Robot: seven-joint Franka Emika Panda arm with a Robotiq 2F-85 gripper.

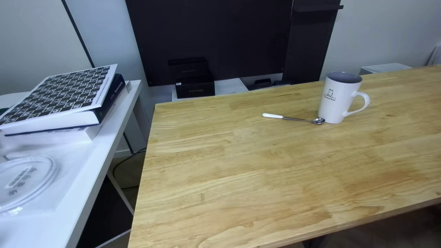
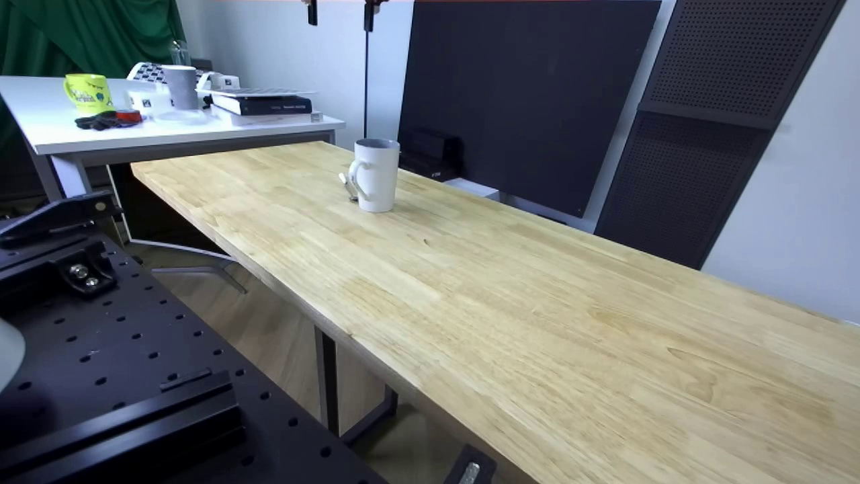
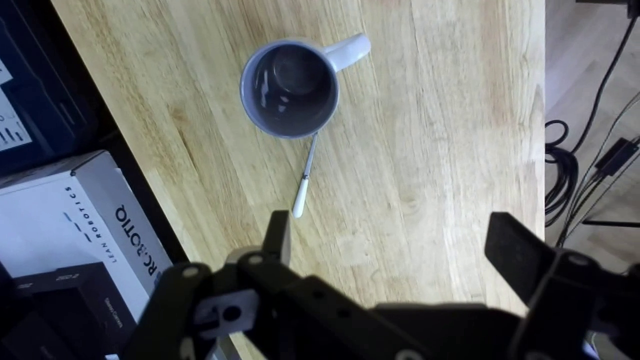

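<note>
A tall white mug (image 1: 335, 101) with a grey inside stands upright on the wooden table. Beside its base lies a spoon (image 1: 273, 115) with a white handle and a metal bowl. From above, the wrist view shows into the empty mug (image 3: 288, 96); the spoon's handle (image 3: 300, 198) points toward my gripper, and its bowl is hidden by the mug. The fingers are spread wide, with only bare tabletop visible between them. In the second exterior view, the fingertips (image 2: 312, 12) show at the top edge, well above the table, while the mug (image 2: 375, 176) partly hides the spoon.
The wooden table (image 1: 248, 173) is otherwise clear. A white side table (image 1: 95, 165) holding books (image 1: 58, 99) stands to the left. Boxes (image 3: 84, 216) sit beyond the table's edge in the wrist view, with cables (image 3: 564, 174) past the opposite edge.
</note>
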